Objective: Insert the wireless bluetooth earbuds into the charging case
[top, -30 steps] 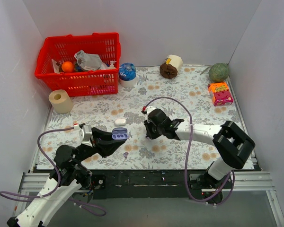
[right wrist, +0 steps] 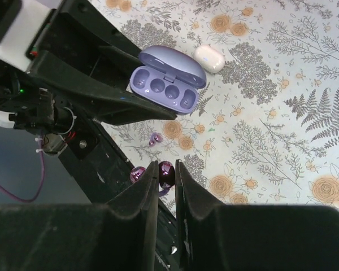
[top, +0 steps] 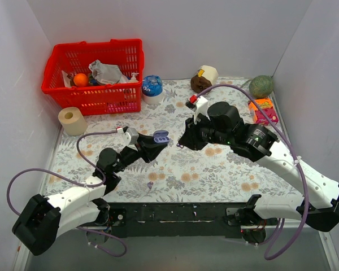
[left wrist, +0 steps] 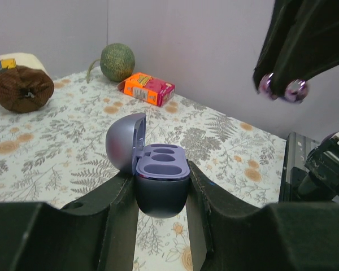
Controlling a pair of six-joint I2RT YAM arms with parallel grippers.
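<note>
The lavender charging case [top: 161, 134] is up off the table with its lid open, and my left gripper [top: 162, 142] is shut on it. In the left wrist view the case's [left wrist: 163, 164] wells look empty. Held in my shut right gripper is a shiny purple earbud, partly hidden by the fingers; it also shows as a blurred earbud [left wrist: 296, 90] in the left wrist view. My right gripper is to the right of the case, apart from it. A second purple earbud [top: 150, 184] lies on the table near the front edge.
A white oval object [right wrist: 209, 58] shows beside the case in the right wrist view. A red basket [top: 93, 101], a paper roll [top: 72, 121] and a blue-lidded jar [top: 152, 89] stand at the back left. The table's right middle is clear.
My left gripper has moved up and right in the top view, carrying the case. My right gripper has risen from near the table, and its arm now looks larger and closer to the camera.
</note>
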